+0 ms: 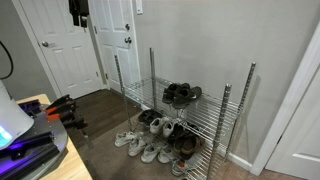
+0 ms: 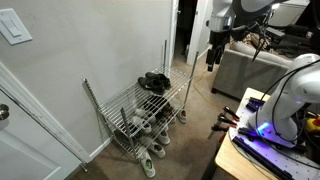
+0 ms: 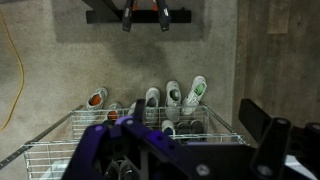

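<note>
My gripper [image 2: 211, 62] hangs in the air, high above the floor and well away from the wire shoe rack [image 1: 218, 120]. In the wrist view the dark fingers of the gripper stand wide apart with nothing between them, so it is open. Black shoes [image 1: 181, 94] sit on the rack's upper shelf. Several pale sneakers [image 3: 173, 95] are lined up on the floor at the rack's front edge. Brown and dark shoes [image 1: 187, 143] lie under the upper shelf, partly hidden by wires.
Tall metal posts [image 1: 243, 95] rise from the rack's corners. A wooden table edge [image 2: 240, 160] lies beside the arm's base. A black clamp-like object [image 3: 146, 16] sticks out nearby. The brown floor [image 3: 60, 60] before the shoes is largely clear.
</note>
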